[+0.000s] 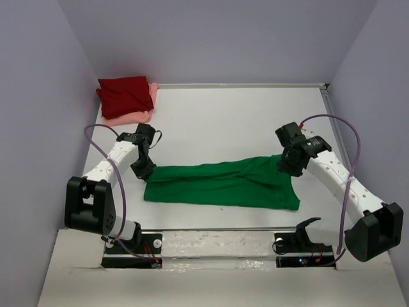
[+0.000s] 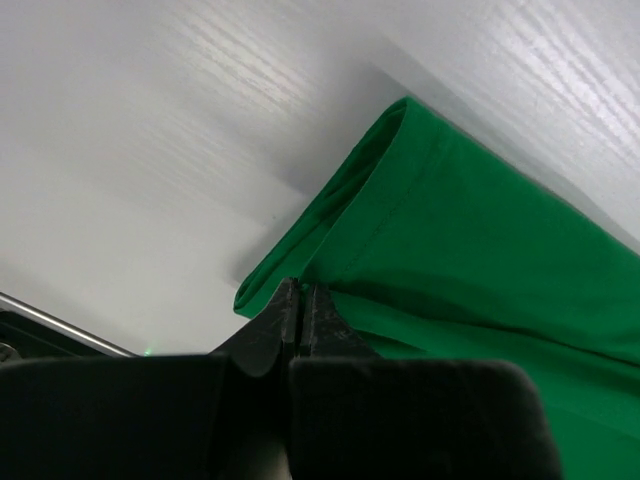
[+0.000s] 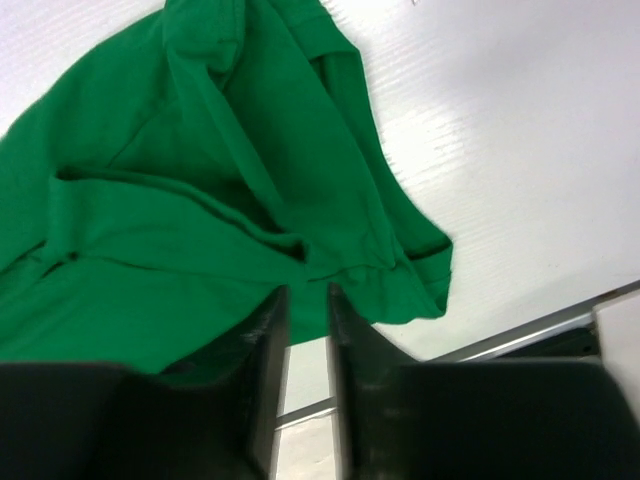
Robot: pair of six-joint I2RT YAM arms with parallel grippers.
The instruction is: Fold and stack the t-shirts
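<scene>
The green T-shirt [image 1: 220, 191] lies as a long strip across the front of the table, its upper layer folded part-way over the lower. At its left end my left gripper is shut on the edge of that upper layer. In the right wrist view my right gripper has its blurred fingers [image 3: 262, 335] a little apart with no cloth pinched between them, just over the crumpled right end. A dark red folded shirt [image 1: 126, 96] sits on a pink folded one [image 1: 128, 119] at the back left.
Bare white table [image 1: 233, 121] stretches behind the green shirt and up to the back rail [image 1: 239, 85]. A front rail [image 1: 217, 228] runs close below the shirt's near edge. Grey walls stand on both sides.
</scene>
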